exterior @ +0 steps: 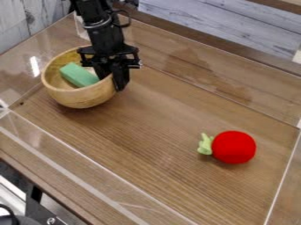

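Note:
A wooden bowl [73, 95] sits on the wooden table [153, 149] at the upper left, with a green block [77, 75] inside it. My black gripper [112, 63] is over the bowl's back right rim, its fingers partly hidden against the bowl; I cannot see clearly whether anything is between them. A red object with a green top, like a tomato or strawberry [234, 147], lies at the lower right.
The middle and right back of the table are clear. The table's left edge runs past the lower left corner, with dark cables beyond it.

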